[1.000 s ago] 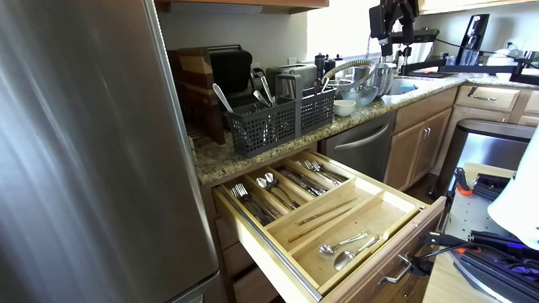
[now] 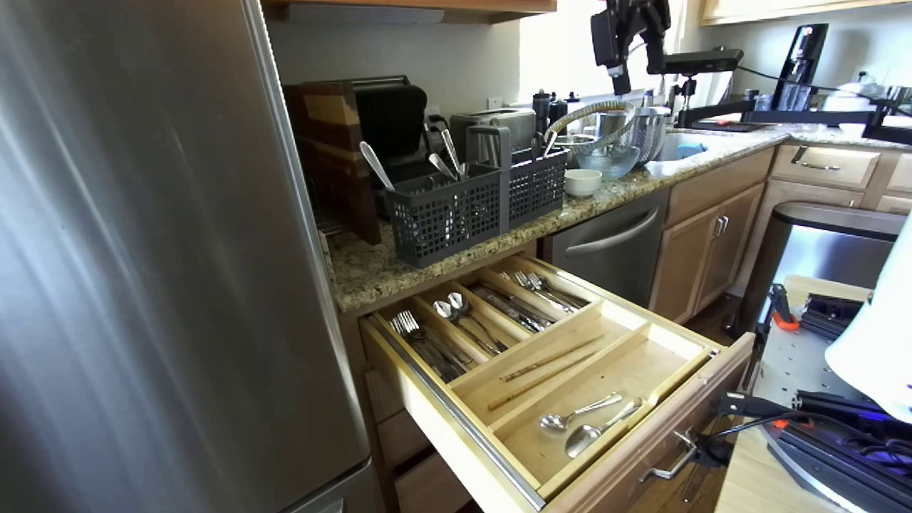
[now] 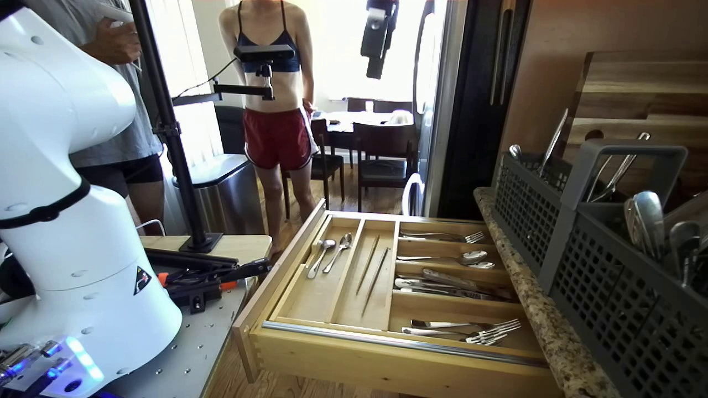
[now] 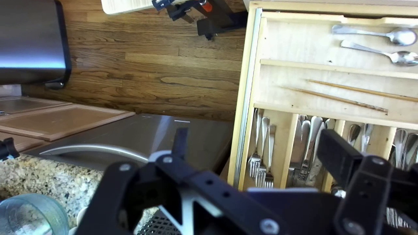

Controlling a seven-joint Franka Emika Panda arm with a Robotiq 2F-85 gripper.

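My gripper hangs high over the back of the counter in exterior view 1, well above the pulled-out drawer. In the wrist view the gripper is open, its fingers wide apart and nothing held. The wooden drawer has dividers. Forks, spoons and knives lie in its rear slots, and two chopsticks in the long middle one. Two spoons rest in the front compartment. On the counter, a grey cutlery basket holds several upright utensils.
A white bowl and a glass bowl stand right of the basket. The refrigerator bounds the left side. Two people stand beyond the drawer in exterior view 2. Part of the front compartment is bare.
My gripper has shifted left in exterior view 1. The drawer, its cutlery and the basket look unchanged.
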